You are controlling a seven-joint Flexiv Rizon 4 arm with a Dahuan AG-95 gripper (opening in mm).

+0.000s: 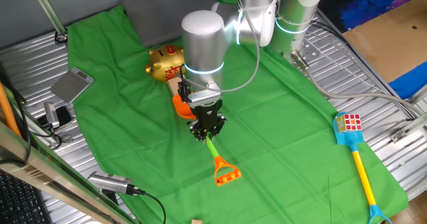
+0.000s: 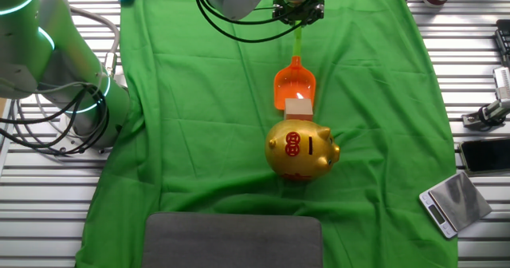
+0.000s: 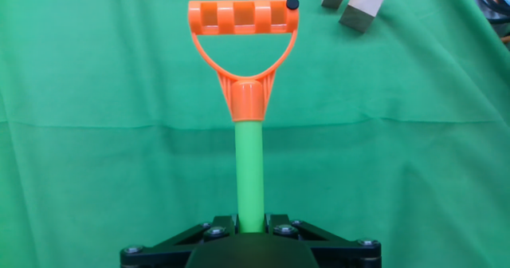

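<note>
A toy shovel has an orange blade (image 2: 295,84), a green shaft (image 3: 249,164) and an orange D-shaped handle (image 1: 227,172). My gripper is shut on the green shaft, with one black finger on each side. The blade points toward a golden piggy bank (image 2: 301,150) in exterior view 2. Between them, a pale wooden block (image 2: 299,108) sits at the blade's front edge, close against the piggy bank. Whether any of the block rests on the blade, I cannot tell. In exterior view 1 the arm partly covers blade and block.
On the right lies a blue shovel (image 1: 347,137) with a yellow shaft, a puzzle cube (image 1: 348,123) on its blade. Two wooden blocks, one of them larger, lie past the handle. A grey pad (image 2: 231,240) lies behind the piggy bank. Green cloth is clear around the shaft.
</note>
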